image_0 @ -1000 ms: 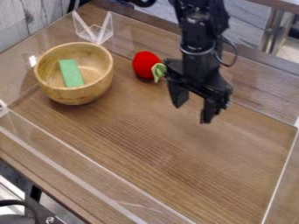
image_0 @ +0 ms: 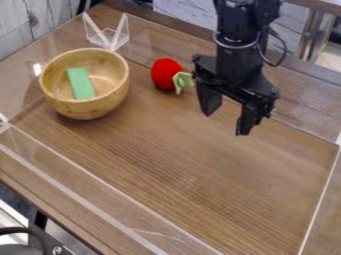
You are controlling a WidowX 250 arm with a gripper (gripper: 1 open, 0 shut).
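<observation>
My black gripper [image_0: 226, 108] hangs over the right-centre of the wooden table, pointing down; whether it is open or shut is unclear. To its upper left a round red object [image_0: 168, 72] with a green top lies on the table, apart from the fingers. A wooden bowl [image_0: 114, 92] at the upper left holds a green rectangular object [image_0: 80, 84].
A small clear plastic object [image_0: 107, 32] stands at the back left. The front and middle of the table [image_0: 173, 189] are bare. A pale edge runs along the top right.
The gripper has shifted slightly and turned a little over the last second. The red object and the bowl look unmoved.
</observation>
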